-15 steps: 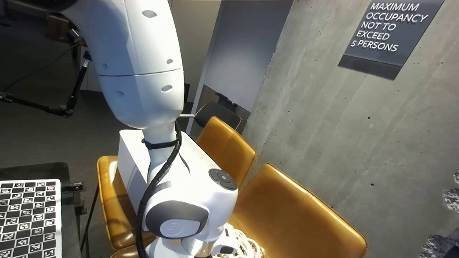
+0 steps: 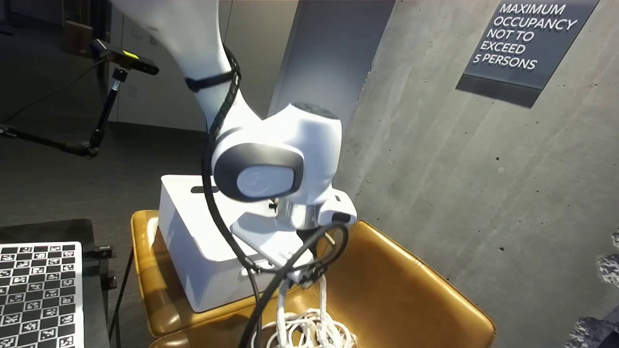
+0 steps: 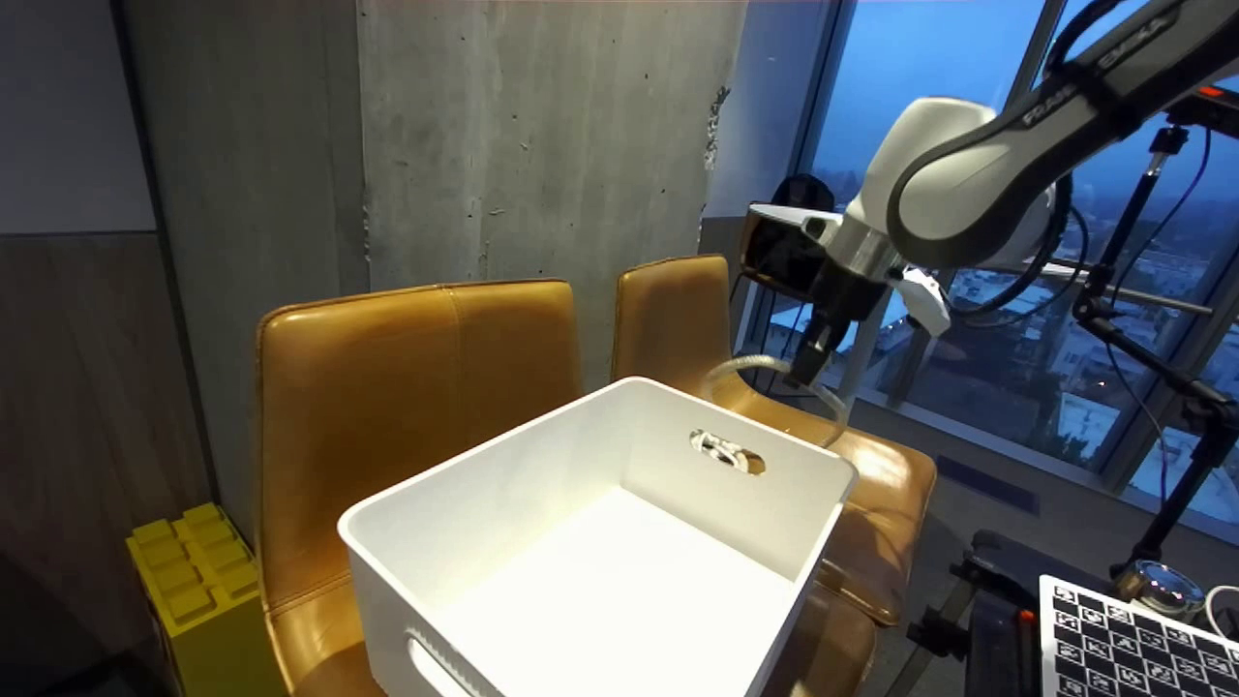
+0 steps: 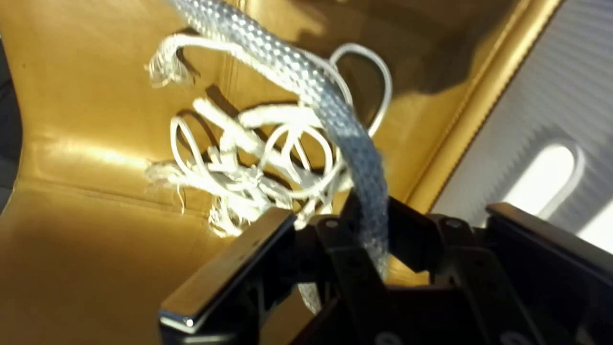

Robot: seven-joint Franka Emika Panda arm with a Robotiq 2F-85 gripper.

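Note:
My gripper is shut on a thick white braided rope [image 4: 350,132], which passes between its fingers and runs off toward the top of the wrist view. Below it, a loose tangle of thinner white rope [image 4: 281,155] with frayed ends lies on the tan leather chair seat [image 4: 86,230]. From exterior view 1, two strands of rope [image 2: 322,301] hang from the gripper [image 2: 305,282] down to that pile. In exterior view 2 the gripper [image 3: 801,374] is above the seat, just beyond the box's far wall, and the rope [image 3: 755,362] loops out on both sides of it.
An empty white box [image 3: 465,476] with handle holes stands on the neighbouring chair, its wall close to the gripper. A concrete wall [image 2: 464,191] rises behind the chairs. A checkered board [image 2: 40,296] lies on a dark stand opposite.
The arm has risen from low over the seat, and the gripper now hangs higher, near the box. Rope strands that were hidden behind the arm now stretch up from the pile to the gripper.

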